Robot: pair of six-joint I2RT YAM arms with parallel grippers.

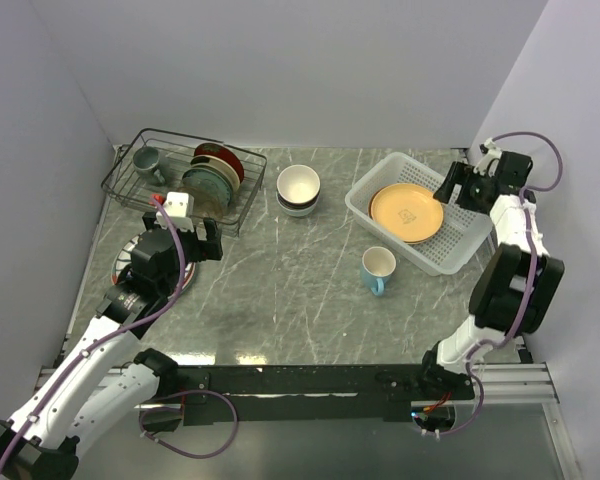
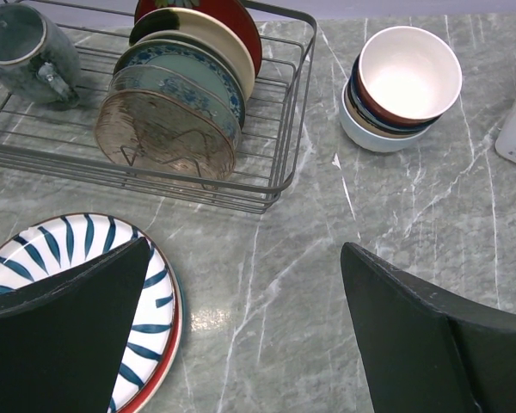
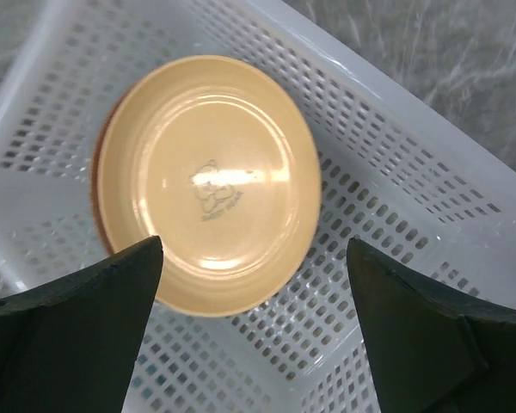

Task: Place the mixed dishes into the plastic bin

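A white plastic bin (image 1: pixel 365 220) on the right holds an orange plate (image 1: pixel 406 211) stacked on a darker-rimmed one. My right gripper (image 1: pixel 460 181) is open above the bin's right side, empty; its wrist view shows the plate (image 3: pixel 206 181) between and beyond the fingers. My left gripper (image 1: pixel 180 225) stands open and empty over a blue-striped plate stack (image 2: pixel 55 254), before the wire rack holding plates (image 1: pixel 208 181) and a grey mug (image 1: pixel 148 165). Stacked bowls (image 1: pixel 298 186) stand at the back centre; a light blue mug (image 1: pixel 377 268) stands left of the bin's front.
The middle and front of the marble counter (image 1: pixel 270 290) are otherwise clear. Walls border the counter at the back and both sides, with the right arm close to the right wall.
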